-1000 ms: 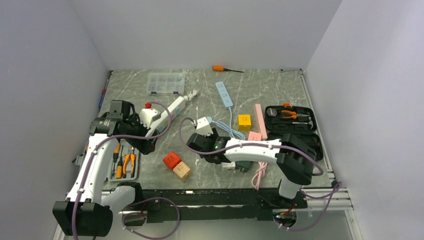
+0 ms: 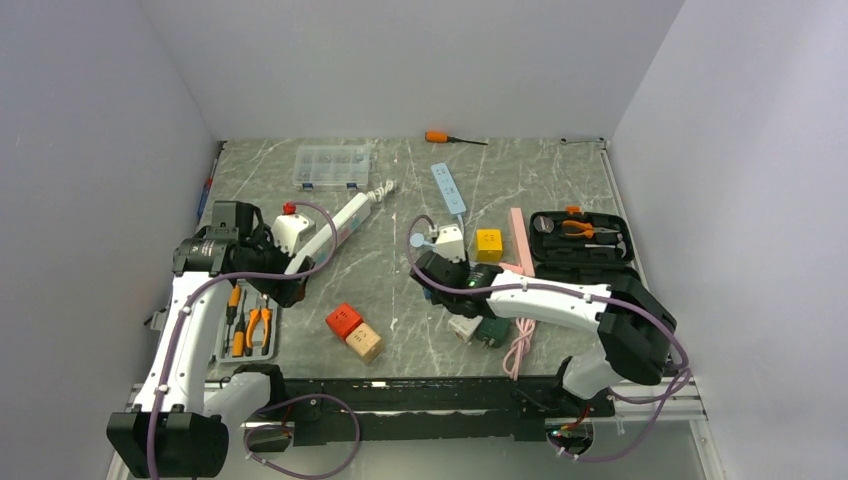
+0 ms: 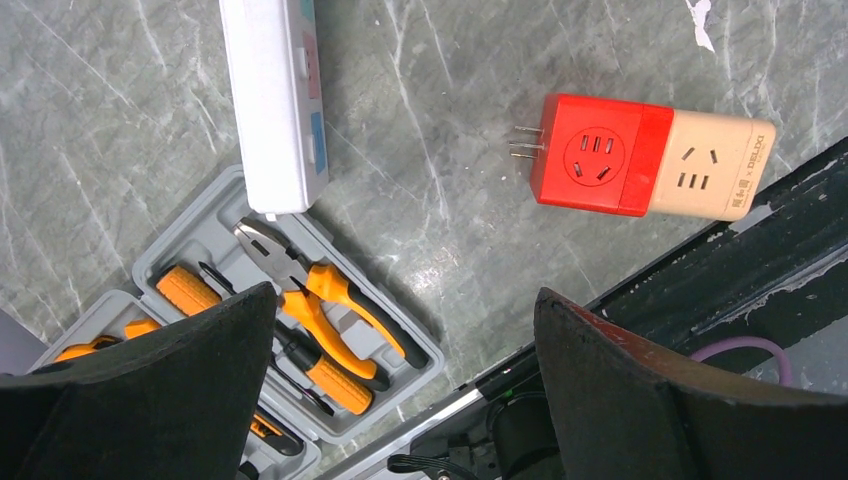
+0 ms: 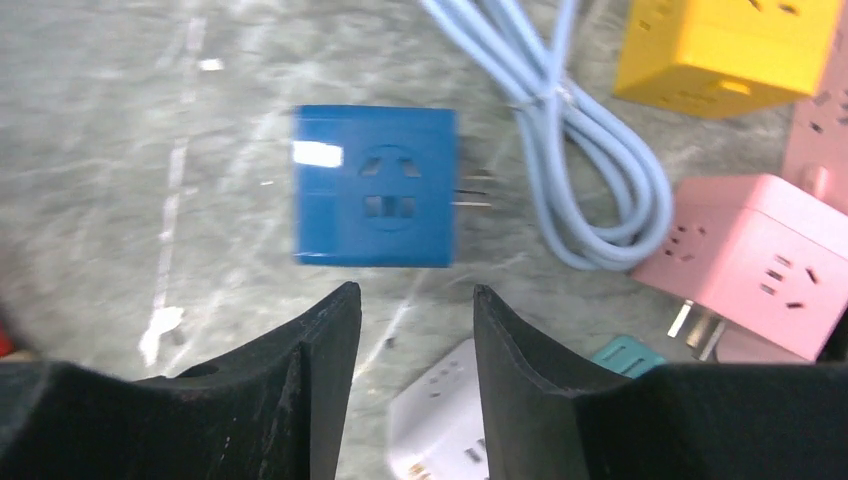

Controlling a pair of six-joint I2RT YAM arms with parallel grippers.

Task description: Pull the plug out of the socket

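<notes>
A blue plug adapter [image 4: 375,185] with metal prongs lies flat on the marble table, in the right wrist view just beyond my right gripper. That gripper's fingers stand partly open with nothing between them. My left gripper is open and empty over the left side of the table. In the left wrist view a red socket cube [image 3: 585,155], prongs out, is joined to a beige cube [image 3: 705,165]. A pink cube [image 4: 745,260] with prongs and a white plug block [image 4: 440,410] lie near the blue one.
A coiled blue cable [image 4: 600,180], yellow cube [image 2: 488,242], pink cable [image 2: 518,350] and black toolbox [image 2: 578,235] crowd the right side. A white power strip [image 3: 270,100] and grey toolbox [image 3: 220,200] are on the left. The back centre is fairly clear.
My right arm has moved to the right and slightly back, over the blue adapter. The left arm is nearly unmoved, only slightly shifted from a second ago.
</notes>
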